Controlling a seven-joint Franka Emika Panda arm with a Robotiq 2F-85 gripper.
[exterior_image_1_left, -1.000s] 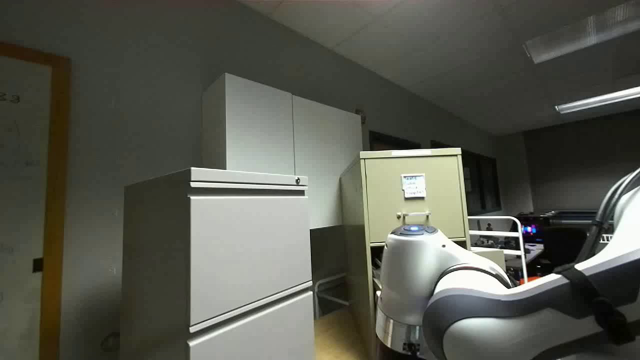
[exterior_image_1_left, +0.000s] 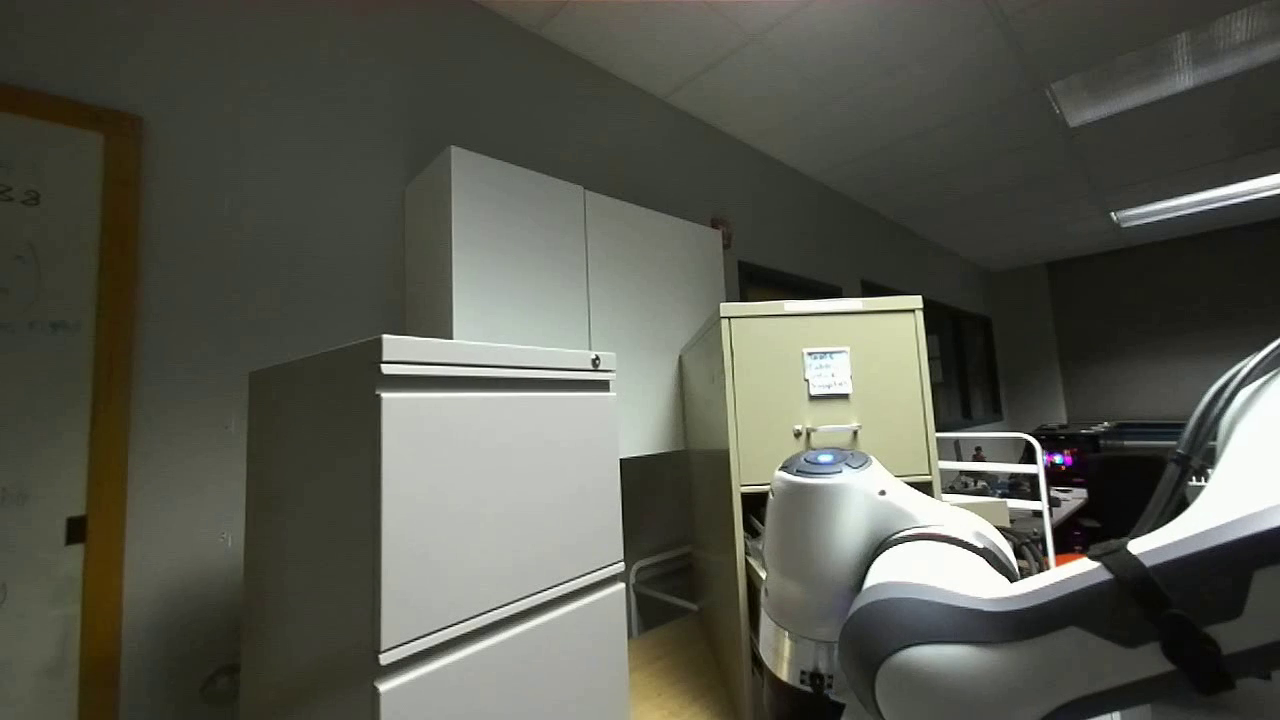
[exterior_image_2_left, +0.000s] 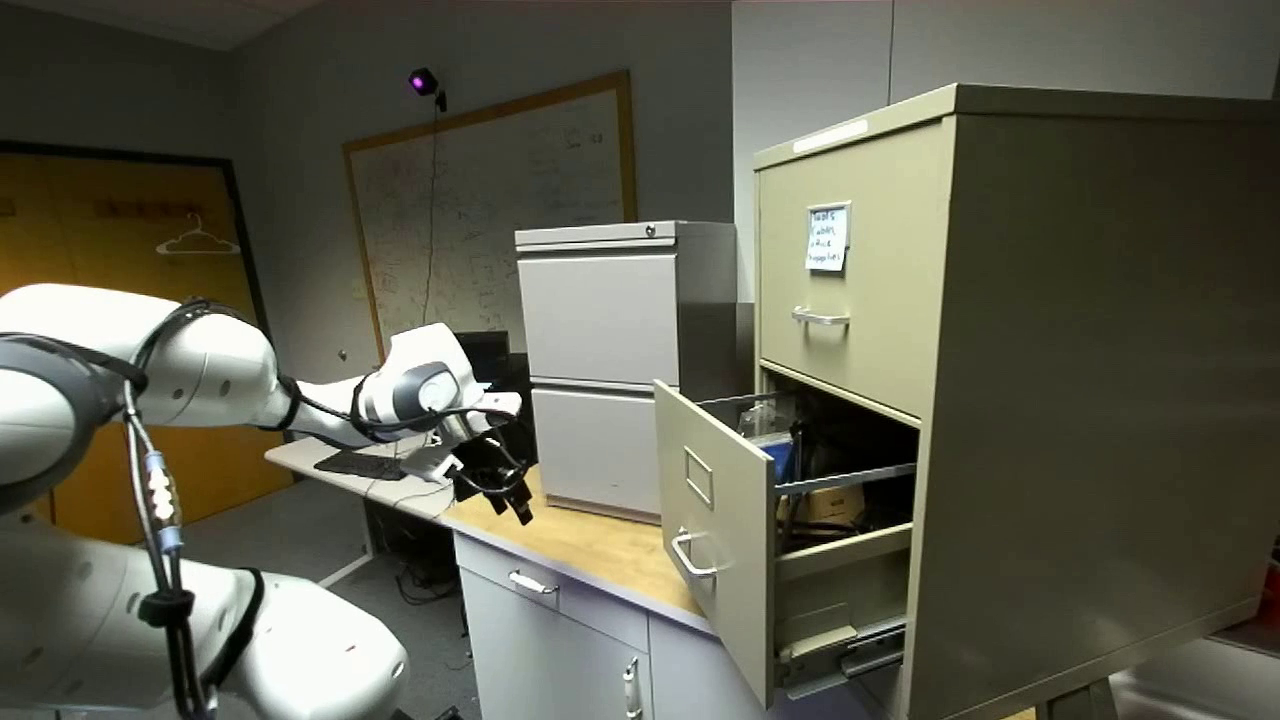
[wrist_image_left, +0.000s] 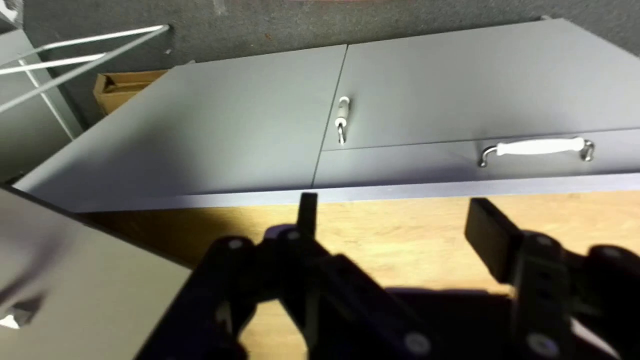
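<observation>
My gripper is open above the wooden counter, its dark fingers well apart and only the tabletop showing between them. In exterior view 2 the gripper (exterior_image_2_left: 524, 504) hangs to the left of the pulled-out drawer, with a space between them. That olive drawer (exterior_image_2_left: 720, 540) belongs to the tall filing cabinet (exterior_image_2_left: 1080, 360) and stands open, its pull handle (exterior_image_2_left: 692, 554) on the front. Inside it lie a blue item (exterior_image_2_left: 777, 456) and a cardboard-coloured box (exterior_image_2_left: 830, 506), partly hidden. The wrist view shows part of a pale panel (wrist_image_left: 78, 270) at the lower left.
A grey two-drawer cabinet (exterior_image_2_left: 600, 318) stands on the counter (exterior_image_2_left: 576, 546) behind the gripper. Below the counter, the grey cupboard doors (wrist_image_left: 240, 120) are shut. The cabinet's upper drawer (exterior_image_2_left: 858, 264) is shut. Bare wood lies under the fingers.
In exterior view 1 the arm has shifted slightly to the left. The cabinets look unchanged.
</observation>
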